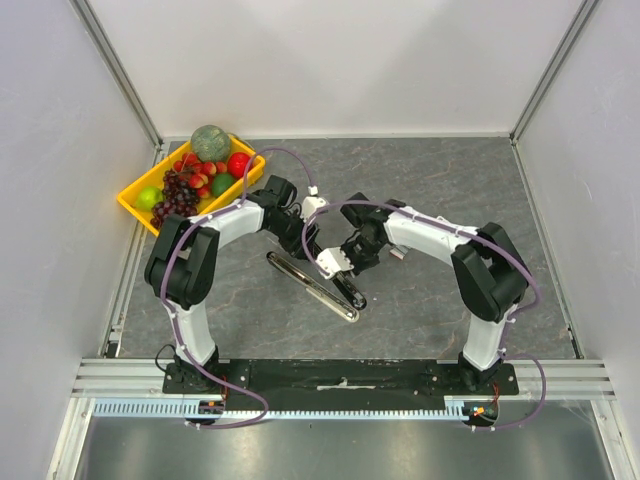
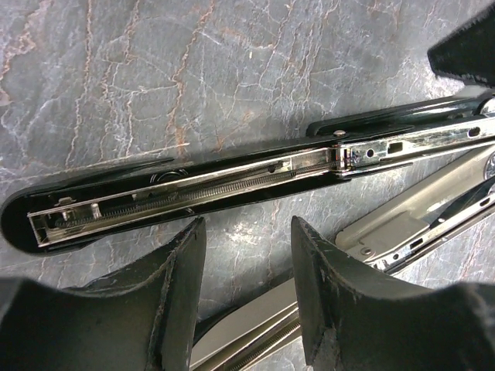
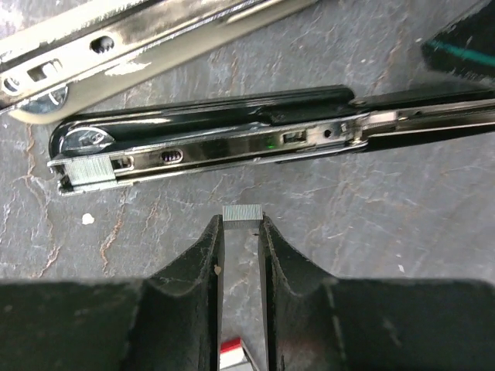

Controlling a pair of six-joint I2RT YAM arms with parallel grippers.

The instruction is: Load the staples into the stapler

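The black stapler (image 2: 255, 174) lies opened out flat, its metal channel and long spring showing in the left wrist view. At the end of the channel nearest the right camera, a block of staples (image 3: 89, 171) sits in the right wrist view. Another short staple strip (image 3: 243, 216) is pinched between the fingertips of my right gripper, apart from the stapler in the picture. My left gripper is open beside the stapler's spring section, with nothing between its fingers. The top view shows both grippers at the middle of the table.
A second, silver stapler (image 1: 315, 288) lies opened out alongside the black one. A small red-and-white box (image 3: 236, 354) is below the right gripper. The yellow fruit basket (image 1: 128, 196) stands at back left. Bare table (image 1: 440, 300) extends to the right.
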